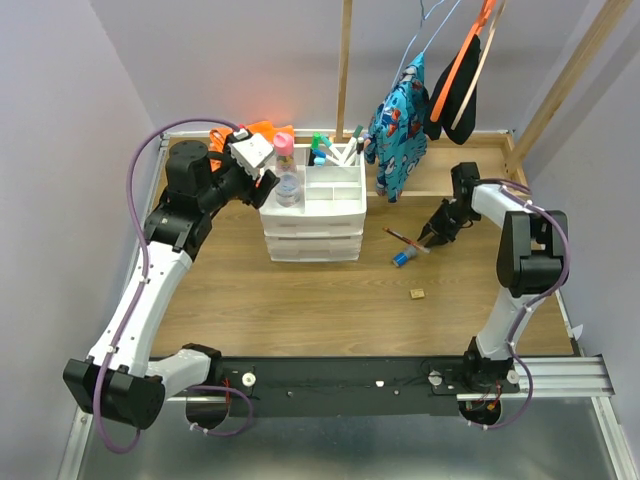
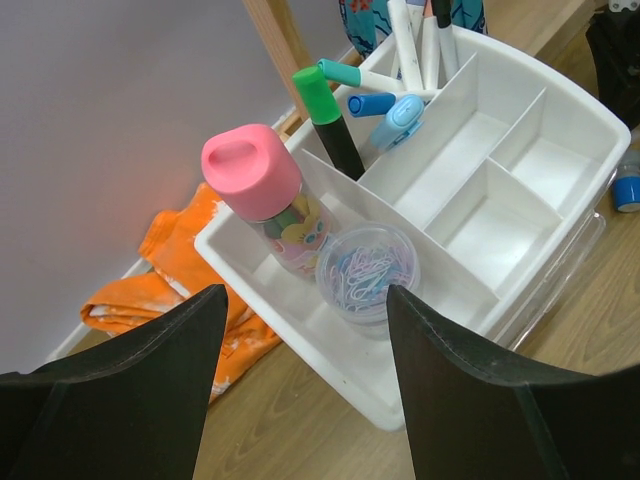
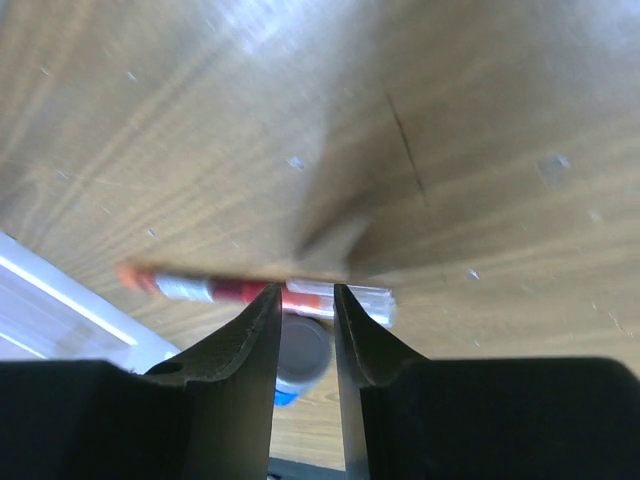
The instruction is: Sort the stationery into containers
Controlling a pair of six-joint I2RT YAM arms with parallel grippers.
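A red-and-white pen [image 3: 235, 291] with a clear end lies across below my right gripper, whose fingertips stand slightly apart above it; whether they touch it cannot be told. In the top view, this gripper [image 1: 425, 238] is low at the pen's right end. A small blue-and-grey cylinder [image 1: 404, 257] lies beside the pen. My left gripper is open and empty near the left side of the white organizer [image 1: 315, 207]. In the organizer are a pink-capped bottle [image 2: 262, 180], a clear tub of paper clips [image 2: 370, 275] and several markers [image 2: 335, 130].
A small tan block [image 1: 417, 294] lies alone on the wooden table [image 1: 270, 315]. Orange cloth [image 1: 265, 131] is behind the organizer. Patterned blue cloth [image 1: 400, 125] and a black item [image 1: 455, 95] hang at the back. The table's front is largely clear.
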